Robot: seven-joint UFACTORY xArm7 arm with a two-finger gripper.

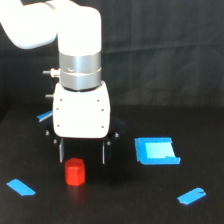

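Observation:
A small red six-sided block rests on the black table, left of centre and toward the front. My gripper points straight down under the white and silver arm. Its two dark, thin fingers stand well apart, so it is open. The block shows below the fingertips, nearer the left finger than the right one. Whether the fingertips reach down around the block or stop above or behind it, I cannot tell.
A blue-taped square with a pale middle lies to the right of the gripper. Strips of blue tape are stuck at the front left, front right and behind the arm at left. Otherwise the table is clear.

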